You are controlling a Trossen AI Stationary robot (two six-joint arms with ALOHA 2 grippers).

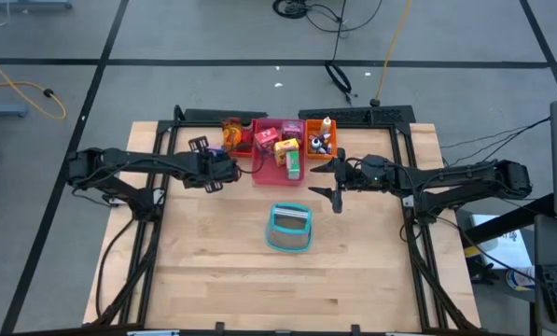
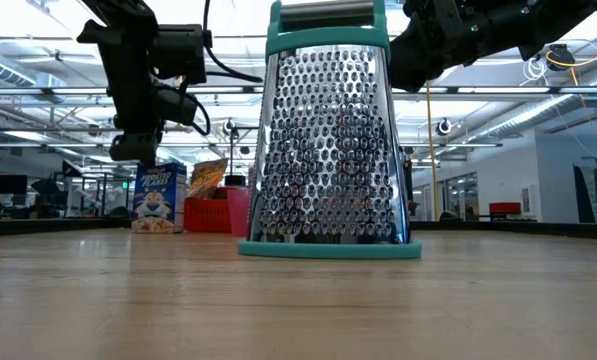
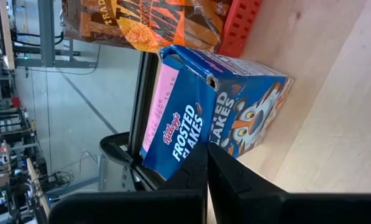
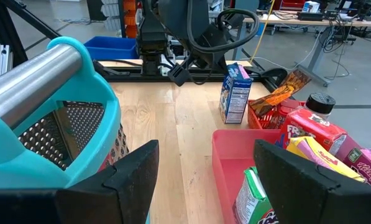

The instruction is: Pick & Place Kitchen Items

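Observation:
A Frosted Flakes box [image 3: 185, 109] stands on the table, filling the middle of the left wrist view; the low view shows the same blue box [image 2: 158, 198] upright. My left gripper is shut with nothing between its fingers. Its tips overlap the box's near edge in that view, and I cannot tell whether they touch it. A teal-rimmed metal grater [image 1: 289, 228] stands upright at mid-table. My right gripper is open and empty, its fingers spread above the table between the grater and a pink bin [image 4: 225, 177] of packaged foods.
A red basket [image 4: 257, 121] holding a snack bag [image 4: 284, 89] and a dark-lidded jar [image 4: 320, 104] sits beside the box. An orange bin [image 1: 312, 127] with small items stands at the back edge. The front half of the table [image 1: 222, 285] is bare.

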